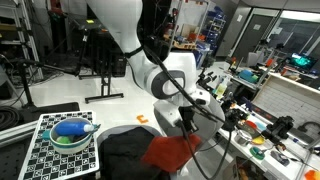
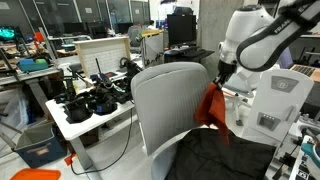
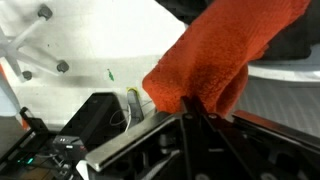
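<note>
A red cloth (image 2: 212, 104) hangs in folds from my gripper (image 2: 222, 80), which is shut on its upper part. Up close in the wrist view, the red cloth (image 3: 212, 55) runs up from between the fingertips toward the upper right. Below, a black cloth (image 2: 215, 158) covers the seat of a grey chair (image 2: 175, 100). Exterior view 1 has the gripper over the seat in front of the backrest, with the red cloth (image 1: 170, 153) reaching down toward the black cloth (image 1: 125, 150). Whether its lower end touches the black cloth is unclear.
The chair's backrest rises close beside the arm. A black-and-white checkered board (image 1: 60, 155) holding a bowl (image 1: 68, 142) with a blue item stands left of the seat. Cluttered tables (image 2: 85, 122) lie beyond the backrest.
</note>
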